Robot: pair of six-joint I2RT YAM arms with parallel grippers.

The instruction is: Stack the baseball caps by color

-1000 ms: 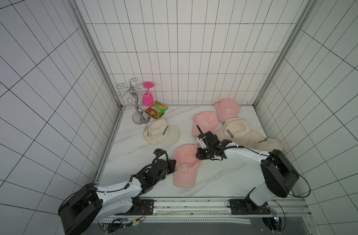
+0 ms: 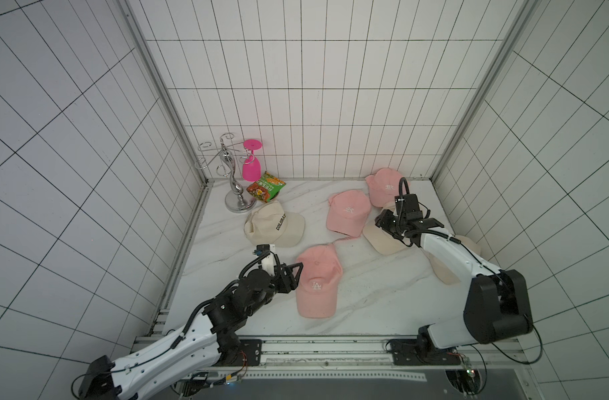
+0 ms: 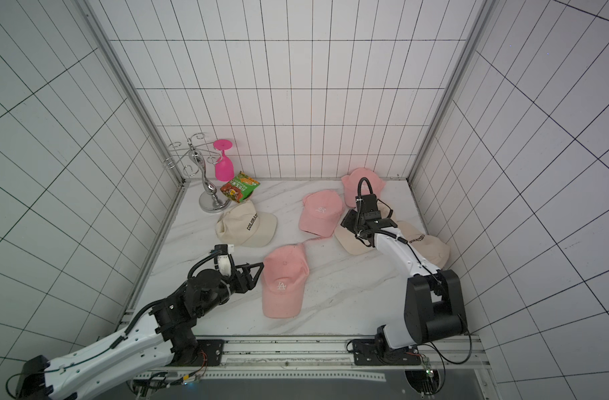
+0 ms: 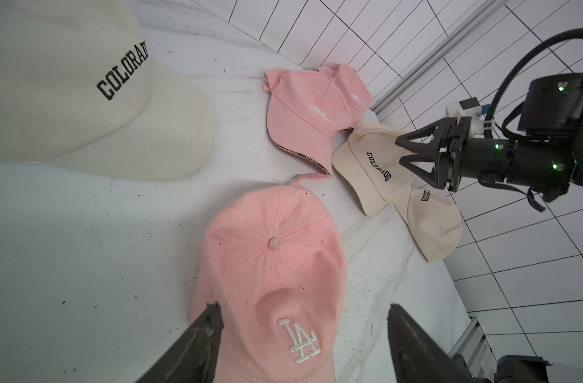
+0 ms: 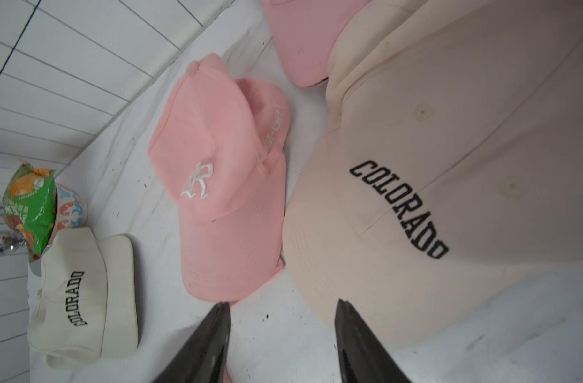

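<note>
A pink LA cap (image 2: 318,293) lies at front centre, with my open left gripper just above and beside it, nothing held. A pink cap (image 2: 348,213) and another pink cap (image 2: 383,183) lie at the back centre-right. A cream Colorado cap (image 5: 432,159) and a second cream cap (image 4: 435,229) overlap on the right. My right gripper hangs open over the right-hand caps, empty. Another cream Colorado cap (image 2: 274,226) lies alone at the left.
A silver stand (image 2: 237,200), a pink goblet (image 2: 251,166) and a green snack bag (image 2: 266,186) stand at the back left. Tiled walls close the sides and back. Bare table lies at front right and far left.
My right gripper has moved from the LA cap up and to the right, over the cream caps. My left gripper has risen slightly from beside the LA cap.
</note>
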